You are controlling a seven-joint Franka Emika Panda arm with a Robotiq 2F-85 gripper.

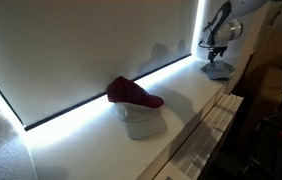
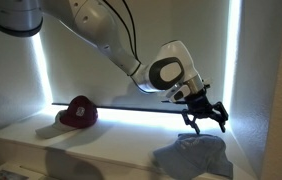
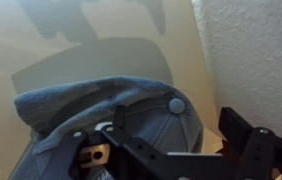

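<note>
A blue-grey cap (image 2: pixel 193 156) lies on the white ledge at its right end in exterior view 2. Just above its crown hangs my gripper (image 2: pixel 208 127), pointing down with fingers spread. From the wrist, the denim-like cap (image 3: pixel 146 98) with its button fills the lower middle, partly covered by the dark fingers (image 3: pixel 237 128). Nothing is seen held between them. At the other end of the ledge rests a cap with a dark red crown (image 2: pixel 81 107) and brim; exterior view 1 shows this red cap (image 1: pixel 126 91) against a whitish cap (image 1: pixel 143 122).
The white ledge (image 1: pixel 76 150) is bare between the two groups of caps. A lit back panel (image 1: pixel 71 50) runs behind it, and a rough white wall (image 3: pixel 256 50) stands close on the gripper's right. Slatted openings (image 1: pixel 201 145) lie along the front.
</note>
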